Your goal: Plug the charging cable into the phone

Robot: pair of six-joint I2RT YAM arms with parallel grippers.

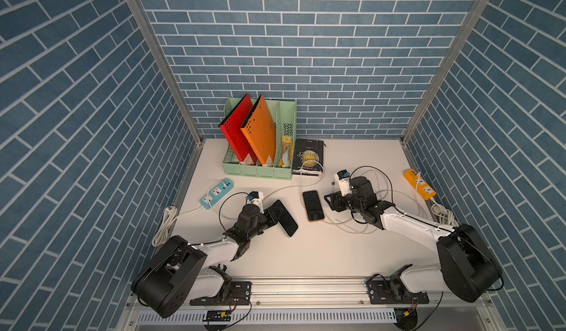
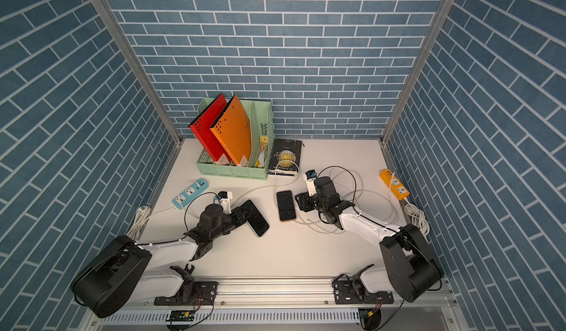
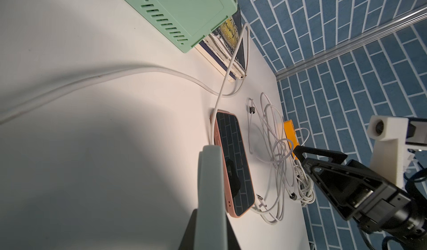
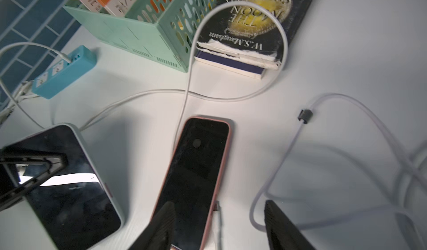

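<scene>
A black-screened phone in a pale case (image 1: 287, 222) is gripped across its body by my left gripper (image 1: 274, 214); the left wrist view shows its pale edge (image 3: 211, 192) between the fingers. My right gripper stands open, apart from the held phone, with nothing between its fingers. In the right wrist view, a white cable's plug end (image 4: 216, 206) lies at the right edge of a second phone, pink-cased (image 4: 193, 174). Farther right a thin white cable carries a black clip (image 4: 305, 115). Which cable is the charging one I cannot tell.
A green file box (image 1: 259, 170) with red and orange folders stands at the back, beside a black book (image 1: 308, 154). Blue (image 1: 217, 193) and orange (image 1: 419, 183) power strips lie at the sides. Tangled cables (image 3: 278, 152) cover the right; the table's front is clear.
</scene>
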